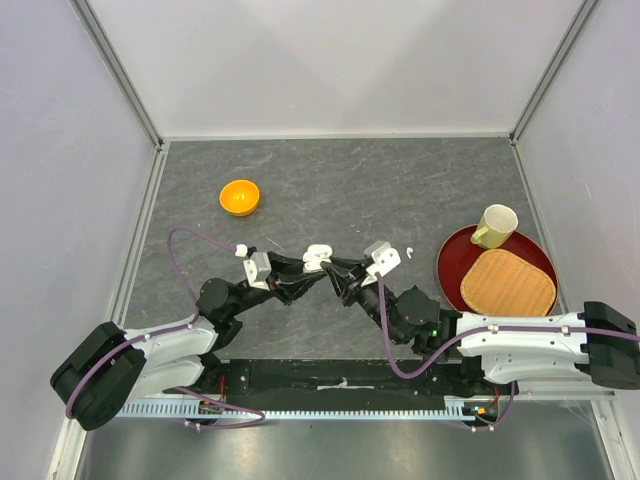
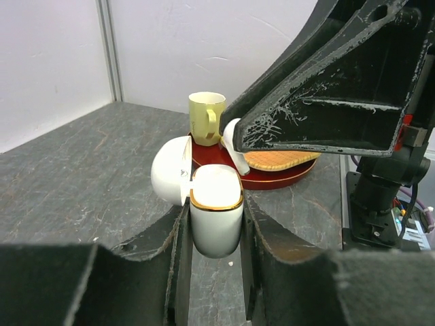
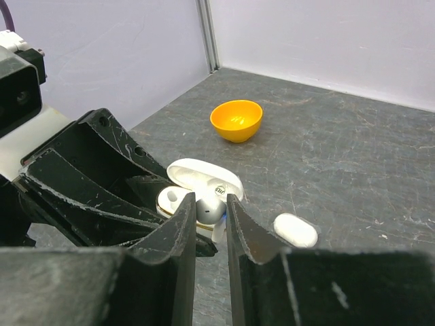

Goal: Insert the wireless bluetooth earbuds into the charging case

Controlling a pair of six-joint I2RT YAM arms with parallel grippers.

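The white charging case [image 3: 173,198] has its lid [image 3: 207,176] raised, and my left gripper is shut on its gold-edged body. Between the fingertips of my right gripper is a white earbud, its stem slanting down; in the left wrist view the earbud [image 2: 234,146] hangs tilted in the air, held close beside the case. Viewed from above, the two grippers meet at the case [image 1: 316,260]. The slots inside the case are mostly hidden. A small white piece [image 1: 409,252] lies on the table right of the grippers, perhaps another earbud.
An orange bowl [image 1: 240,197] stands at the back left. On the right are a red tray [image 1: 452,262], a wooden board [image 1: 508,285] and a pale yellow mug [image 1: 494,226]. A white oval object [image 3: 296,230] shows beyond the right fingers. The back middle of the table is clear.
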